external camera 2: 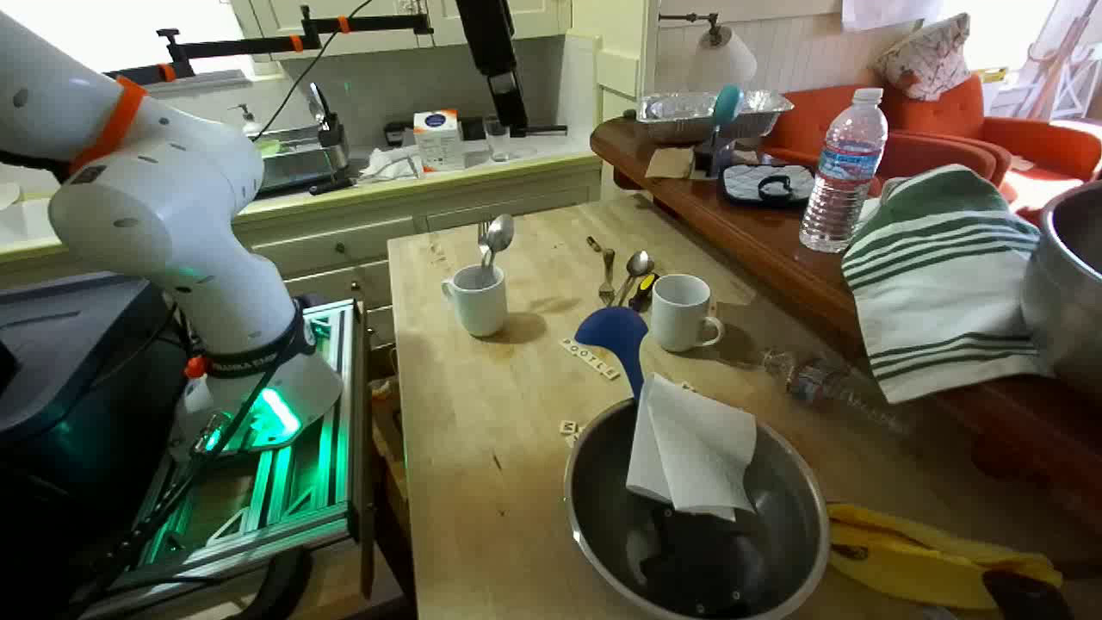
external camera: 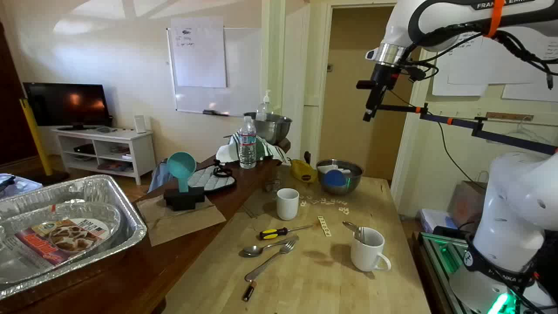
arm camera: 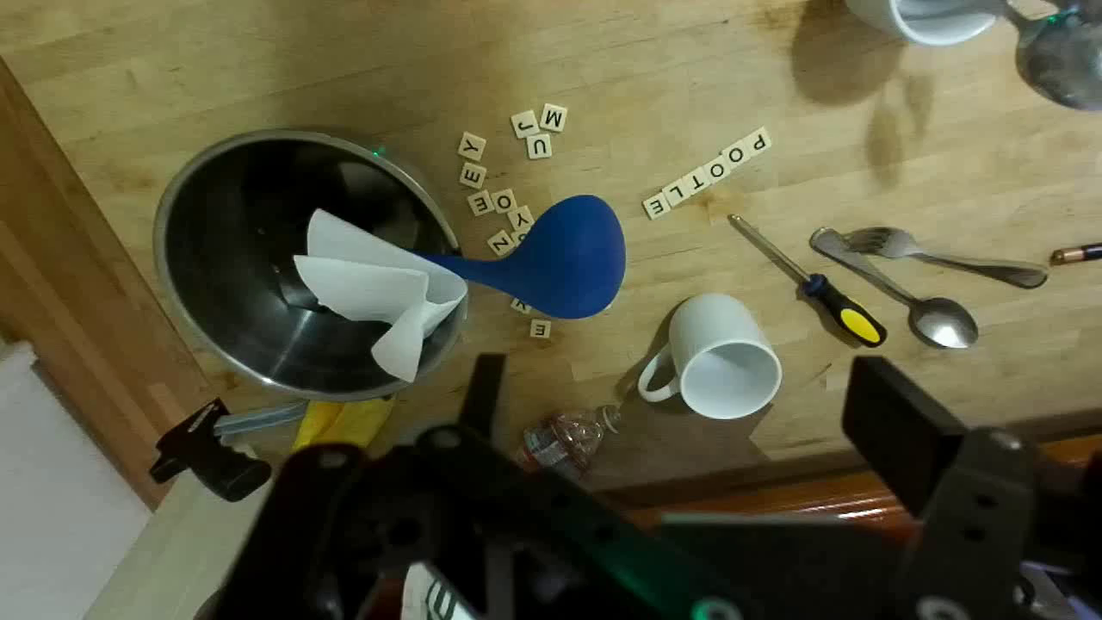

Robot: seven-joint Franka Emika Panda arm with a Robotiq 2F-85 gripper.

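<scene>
High above the wooden table, my gripper is open, its black fingers wide apart with nothing between them. In the wrist view an empty-looking white mug point(arm camera: 728, 362) lies below, in line with the gap. A second white mug point(external camera: 367, 250) holds a spoon and a fork upright. On the table lie a yellow-black screwdriver point(external camera: 273, 233), a spoon point(external camera: 253, 250), a fork point(external camera: 270, 261) and a small battery point(external camera: 249, 291). The steel bowl point(external camera 2: 580, 522) contains folded white paper point(external camera 2: 690, 449) and the handle of a blue ladle point(arm camera: 571, 258), whose head hangs over the rim.
Letter tiles point(arm camera: 708, 174) are scattered mid-table. Beside the bowl lie a yellow spray bottle point(external camera 2: 919, 553) and a clear plastic bottle point(arm camera: 570, 439). The raised brown counter carries a water bottle point(external camera 2: 845, 170), a striped towel point(external camera 2: 940, 279) and foil trays point(external camera: 128, 212). Bare tabletop lies near the robot base.
</scene>
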